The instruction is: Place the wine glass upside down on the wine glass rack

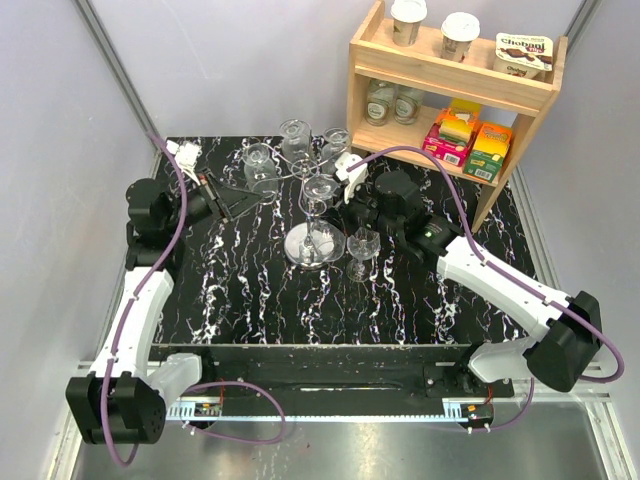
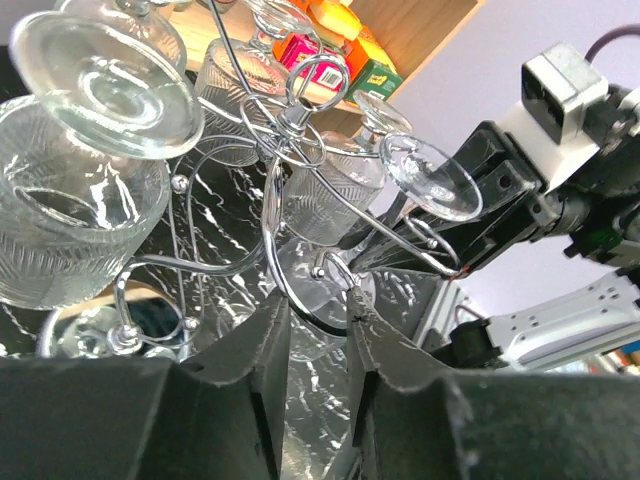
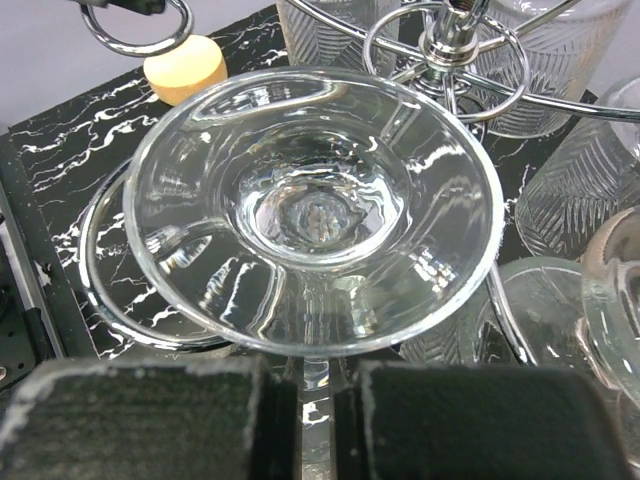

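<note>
My right gripper is shut on the stem of a clear wine glass held upside down. Its round foot faces up and fills the middle of the right wrist view. The bowl is below, mostly hidden there by the foot and fingers. Beside it stands the chrome wine glass rack; one ring shows partly under the foot. I cannot tell whether the stem sits in the rack. My left gripper is part open at the rack's left side, with a wire ring of the rack between its fingertips.
Other upside-down glasses hang on the rack's left and back. An upright wine glass stands on the black marble table just right of the base. A wooden shelf is at the back right. The table's front is clear.
</note>
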